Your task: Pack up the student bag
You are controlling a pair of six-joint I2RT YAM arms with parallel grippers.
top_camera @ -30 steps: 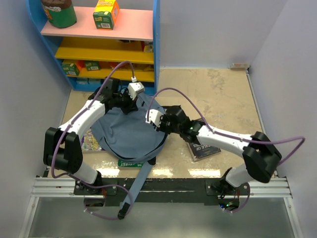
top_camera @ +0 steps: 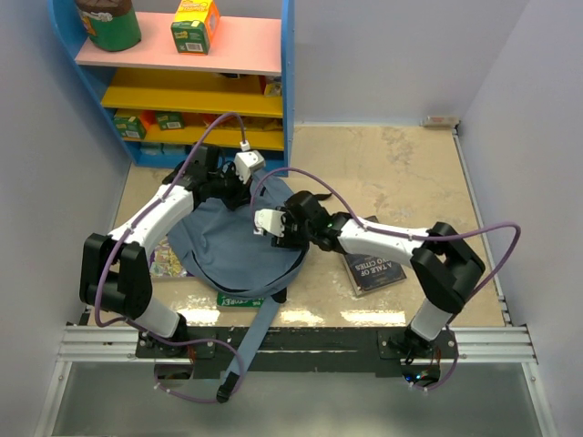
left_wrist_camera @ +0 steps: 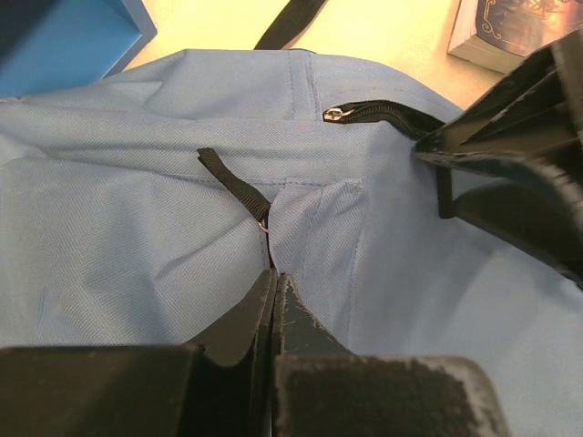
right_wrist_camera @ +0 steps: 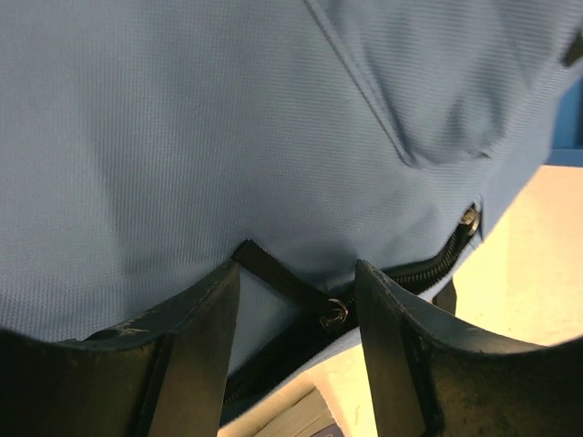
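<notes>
The blue-grey student bag point(top_camera: 223, 241) lies flat on the floor. Over its upper part, my left gripper is shut, tips against the fabric near a black pull tab point(left_wrist_camera: 235, 188); whether any cloth is pinched between them is hard to make out. My right gripper is open over the bag's right side. Between its fingers lies a black zipper pull tab point(right_wrist_camera: 287, 280), not gripped, beside the black zipper point(right_wrist_camera: 305, 341). The left wrist view also shows a zipper slider point(left_wrist_camera: 337, 114) near the right gripper's dark fingers.
A dark book, titled A Tale of Two Cities point(top_camera: 373, 273), lies right of the bag. A blue shelf point(top_camera: 287, 91) with boxes stands behind. A green book point(top_camera: 239, 300) is partly under the bag. Floor at the back right is clear.
From about a second ago, my right gripper has moved left and a little toward the front, farther over the bag. The left arm and the bag look unmoved.
</notes>
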